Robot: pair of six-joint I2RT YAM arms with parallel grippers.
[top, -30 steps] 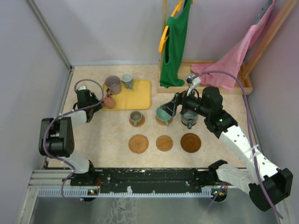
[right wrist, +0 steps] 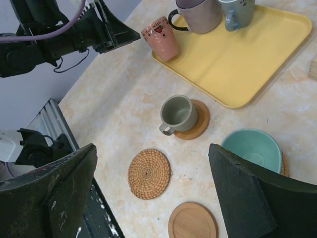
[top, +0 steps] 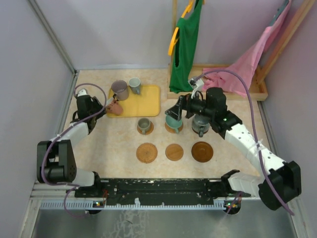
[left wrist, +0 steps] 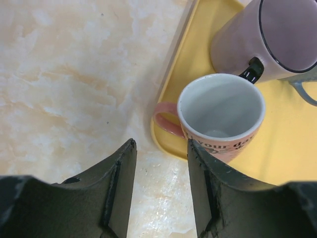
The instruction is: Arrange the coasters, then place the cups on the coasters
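A pink cup (left wrist: 223,116) lies tilted at the near-left corner of the yellow tray (top: 143,105), its handle toward my left gripper. That gripper stands open beside the cup, with only table showing between its fingers. My right gripper is open and empty, up over the right half near the teal cup (right wrist: 253,150), which rests on a coaster. A grey-green cup (right wrist: 179,115) sits on a round coaster (right wrist: 200,121). Three coasters lie bare in front: a woven one (top: 147,152), a light wooden one (top: 174,152) and a dark brown one (top: 202,151).
On the tray stand a mauve mug (top: 120,89) and a grey-blue cup (top: 134,84). A glass-like grey cup (top: 200,123) is under the right arm. Wooden racks with green cloth (top: 186,54) and pink cloth (top: 242,64) fill the back right. The left front table is clear.
My left arm has shifted a little left, its gripper drawing slightly away from the pink cup. The right arm has moved left and toward the back. The cups have stayed put.
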